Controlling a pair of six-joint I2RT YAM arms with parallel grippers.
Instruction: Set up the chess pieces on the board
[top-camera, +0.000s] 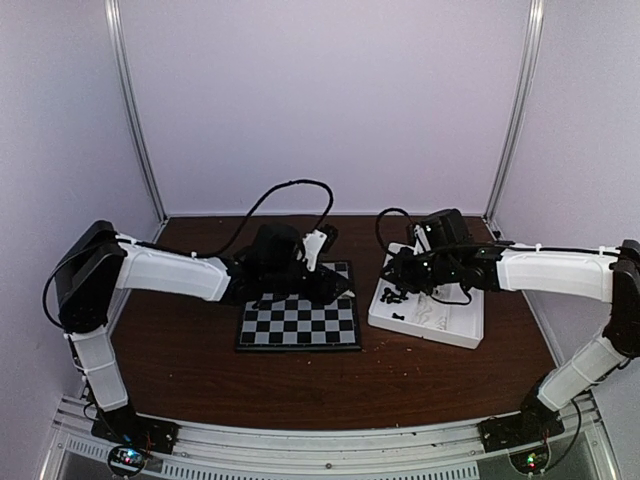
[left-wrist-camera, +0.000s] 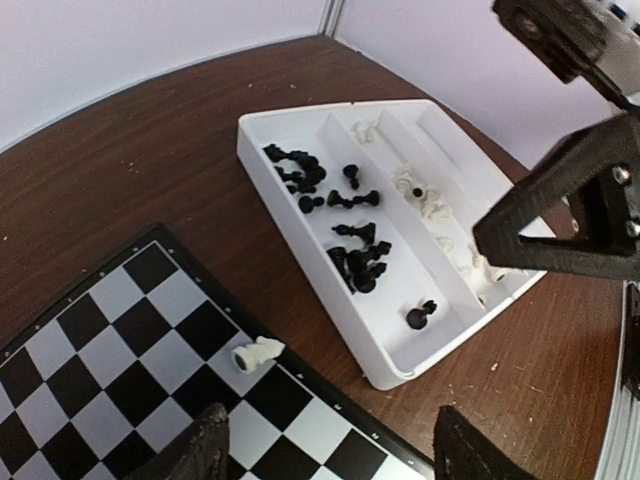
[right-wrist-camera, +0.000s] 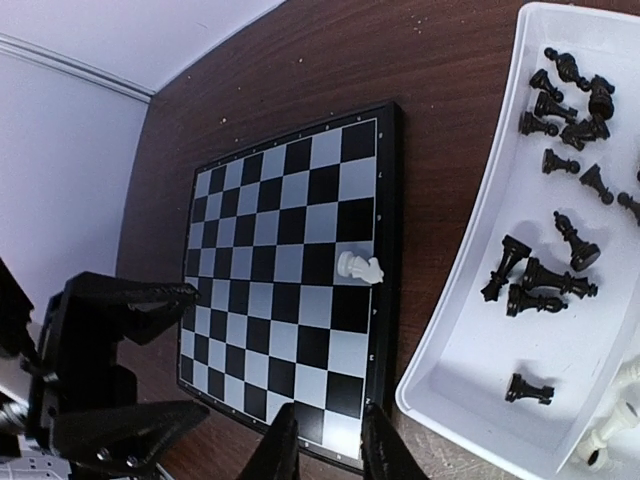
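A white chess piece (right-wrist-camera: 360, 267) lies on its side on the checkered board (right-wrist-camera: 262, 300), near the edge facing the tray. In the left wrist view this white piece (left-wrist-camera: 257, 354) has its base toward the board and its head at the black border. My left gripper is over the board, its fingers wide apart with nothing between them. My right gripper is by the tray's left side, fingers a little apart and empty. Black pieces (left-wrist-camera: 352, 200) lie loose in the white tray (left-wrist-camera: 310, 250), and white pieces (left-wrist-camera: 435, 205) lie in its other compartment.
Right of the board, the tray (top-camera: 425, 335) stands close by, with a narrow strip of table between them. The two grippers are near each other above this gap. Bare table (top-camera: 300, 385) stretches along the front.
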